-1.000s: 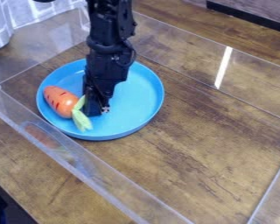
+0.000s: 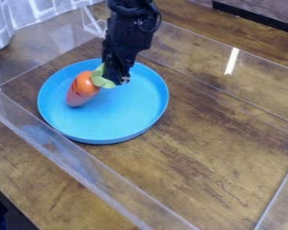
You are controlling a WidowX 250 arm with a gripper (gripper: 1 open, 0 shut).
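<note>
A blue plate (image 2: pixel 125 118) lies on the wooden table. Over its left part, an orange toy carrot (image 2: pixel 82 87) with pale green leaves is tilted, leaves upward. The black gripper (image 2: pixel 108 75) reaches from above to the leafy end, its fingers around or beside the leaves; whether it grips them is unclear, as the fingers are dark and partly hidden.
Clear plastic walls (image 2: pixel 87 192) run along the left and lower left. The wooden table (image 2: pixel 219 135) is bare to the right of the plate.
The gripper has moved up, and the carrot's leafy end has swung upward from low on the plate, so the carrot now stands more steeply.
</note>
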